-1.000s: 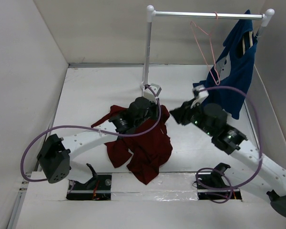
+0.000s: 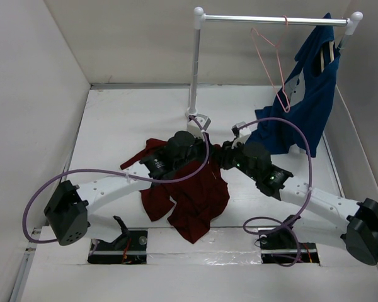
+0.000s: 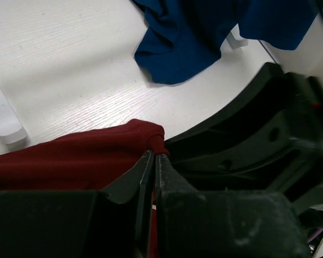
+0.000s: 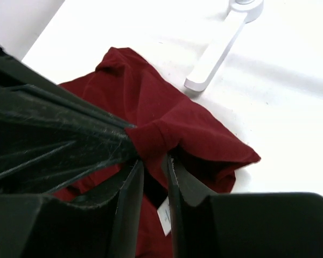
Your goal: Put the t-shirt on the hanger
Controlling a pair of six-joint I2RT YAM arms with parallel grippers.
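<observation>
A dark red t-shirt (image 2: 195, 201) lies crumpled on the white floor. My left gripper is shut on a lifted fold of it at the shirt's upper right. My right gripper has come up against the same fold from the right, the two grippers nearly touching; its fingers stand close around the fabric, and I cannot tell whether they are closed on it. An empty pink hanger (image 2: 274, 69) hangs from the rail (image 2: 252, 19) at the upper right of the top view.
A blue garment (image 2: 302, 107) hangs at the right of the rack, its lower part reaching the floor. The rack's post (image 2: 195, 75) and foot (image 4: 210, 59) stand just behind the red shirt. Bare floor shows at the left and between the shirt and blue garment.
My right arm has moved left and inward to the lifted fold beside the left gripper. The left gripper has shifted only slightly.
</observation>
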